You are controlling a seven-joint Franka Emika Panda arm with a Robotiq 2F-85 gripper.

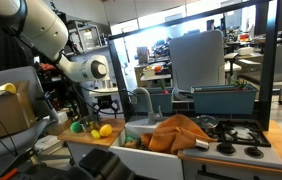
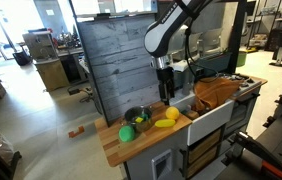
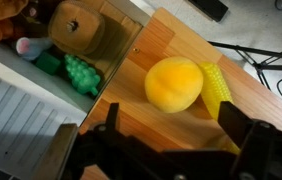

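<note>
A round yellow object (image 3: 174, 84) rests on the wooden counter, and beside it lies a yellow corn cob (image 3: 215, 88). From above, my gripper stands open, its dark fingers apart at the lower edge of the wrist view. The round yellow object shows just ahead of the gap between them, with nothing held. Exterior view 2 has the same round object (image 2: 172, 113) under and slightly in front of the gripper (image 2: 165, 100), with the corn cob (image 2: 164, 123) closer to the camera.
A shiny metal pot (image 2: 138, 112) and a green object (image 2: 128, 132) stand on the counter's near end. The sink beside it holds a green bumpy item (image 3: 82, 75), a brown lidded item (image 3: 76, 27) and an orange cloth (image 1: 176, 134). Beyond is a stove (image 1: 239, 143).
</note>
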